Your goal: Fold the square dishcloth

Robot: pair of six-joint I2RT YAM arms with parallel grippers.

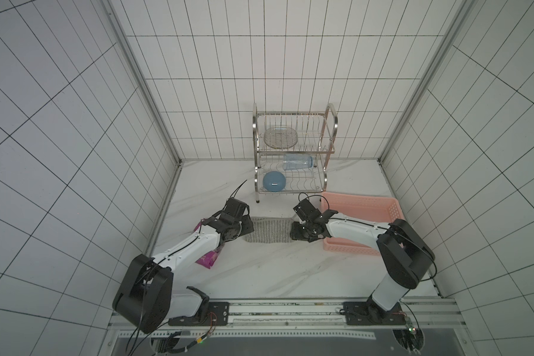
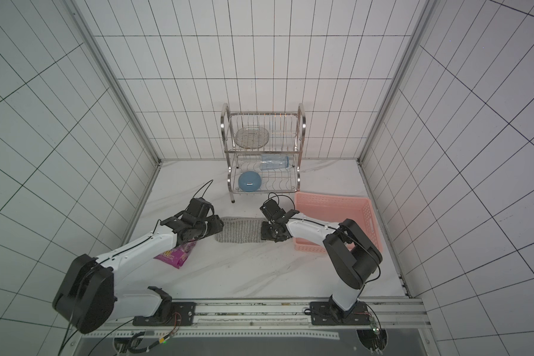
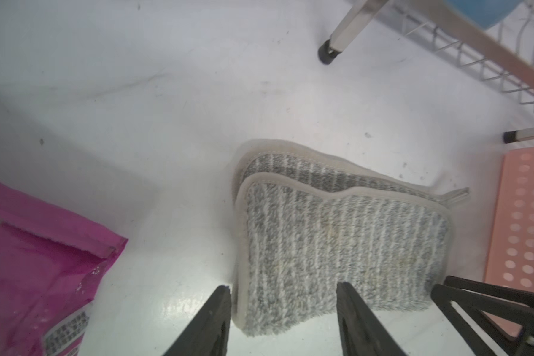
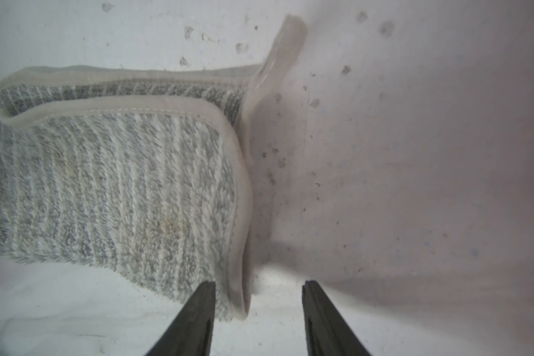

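A grey ribbed dishcloth (image 1: 269,230) lies on the table between the two arms, doubled over into a wide rectangle. In the left wrist view the cloth's upper layer (image 3: 332,249) stops short of the far rim of the lower layer, which shows as a narrow strip. A small loop sticks out at its far right corner in the right wrist view. My left gripper is open above the cloth's near left part. Over the near right corner of the dishcloth (image 4: 160,178) hovers my right gripper, also open. Nothing is between either pair of fingers.
A metal dish rack (image 1: 293,153) with a blue bowl (image 1: 274,181) stands behind the cloth. To the right is a pink basket (image 1: 362,204), partly under the right arm. A magenta packet (image 1: 209,258) lies by the left arm. Table in front is clear.
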